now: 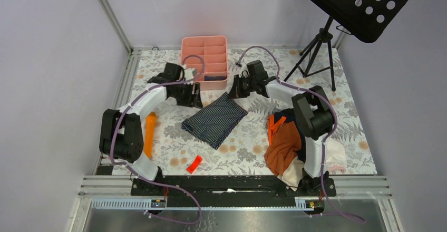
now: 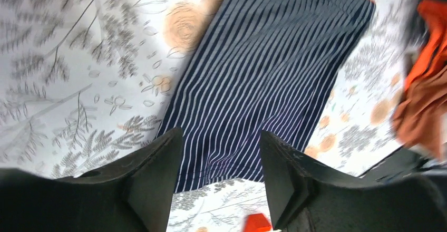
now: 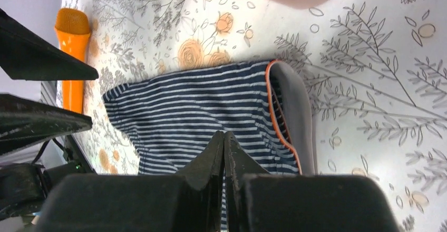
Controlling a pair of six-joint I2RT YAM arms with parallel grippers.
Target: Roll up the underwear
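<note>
The dark striped underwear (image 1: 213, 121) lies flattened on the patterned mat, set diagonally; in the right wrist view its orange-edged grey band (image 3: 292, 110) is folded up along one side. My left gripper (image 1: 192, 97) is above and left of the cloth's upper part; in the left wrist view its fingers stand apart over the cloth (image 2: 253, 74) with nothing held. My right gripper (image 1: 234, 92) is shut just above the cloth's top corner, its tips (image 3: 224, 137) together over the stripes, with no cloth visible between them.
A pink divided box (image 1: 204, 47) stands behind the cloth. A pile of clothes (image 1: 284, 147) lies at right, an orange object (image 1: 149, 134) at left and a red piece (image 1: 194, 164) in front. A black stand (image 1: 327, 42) rises at back right.
</note>
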